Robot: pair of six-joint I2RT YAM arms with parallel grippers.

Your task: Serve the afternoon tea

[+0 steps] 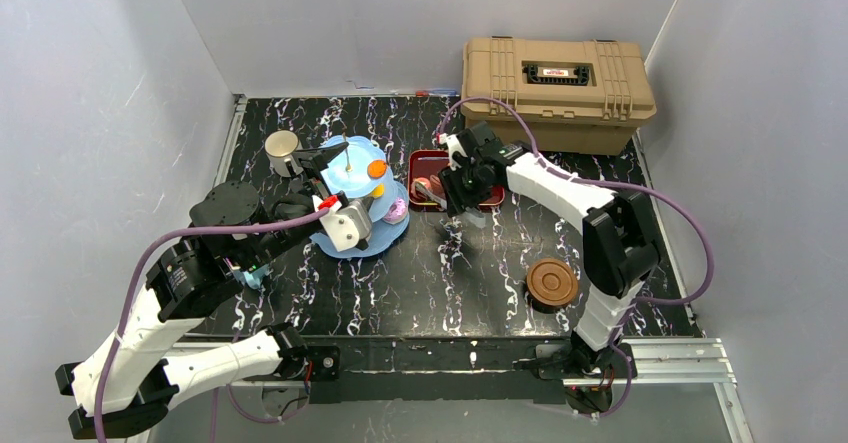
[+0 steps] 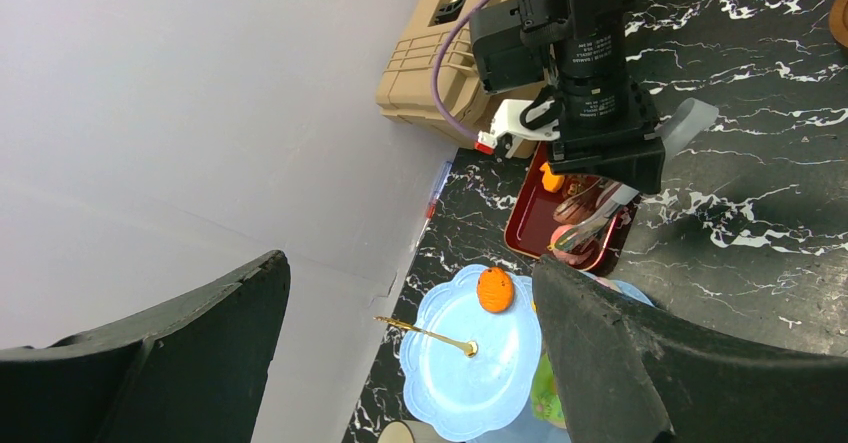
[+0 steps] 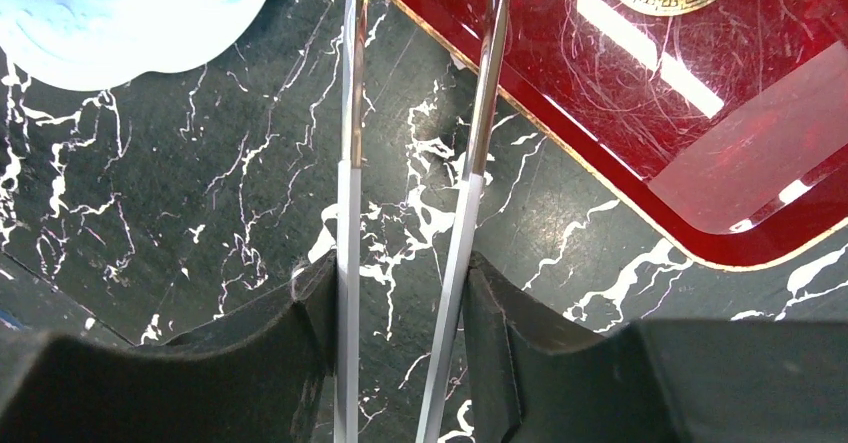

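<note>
My right gripper is shut on a pair of metal tongs (image 3: 347, 213) with pale grey handles. In the left wrist view the tongs' tips reach over the dark red tray (image 2: 519, 225), beside a pink pastry (image 2: 563, 235); whether they grip it I cannot tell. An orange treat (image 2: 552, 177) also lies in that tray. My left gripper is open and empty, by the blue tiered stand (image 2: 440, 388). On the stand's upper plate sits an orange treat (image 2: 495, 289); a pink-iced one (image 1: 396, 210) rests lower down.
To the left of the stand is a cream cup (image 1: 283, 149). A tan hard case (image 1: 560, 83) fills the back right. At the front right stands a round brown-lidded pot (image 1: 551, 283). The front middle of the marble-patterned table (image 1: 420, 283) is clear.
</note>
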